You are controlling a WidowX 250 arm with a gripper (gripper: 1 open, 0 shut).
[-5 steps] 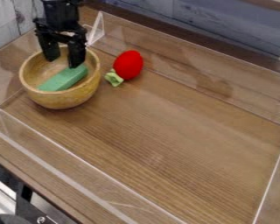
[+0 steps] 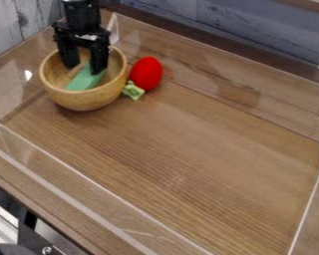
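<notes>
My dark gripper (image 2: pixel 83 45) reaches down from the top left into the back of a tan wooden bowl (image 2: pixel 83 98). A green elongated object (image 2: pixel 85 78) lies in the bowl just below the fingers. The fingers look open, though their tips are small and partly blurred. A red oval object (image 2: pixel 145 72) sits to the right of the bowl, with a small green piece (image 2: pixel 133 91) in front of it.
The wooden table (image 2: pixel 202 169) is clear across its middle, right and front. A grey wall or border runs along the top right and the far left edge.
The bowl has shifted slightly right and back, along with my gripper, which sits a little higher in the view. The green object in it now appears more upright in the view.
</notes>
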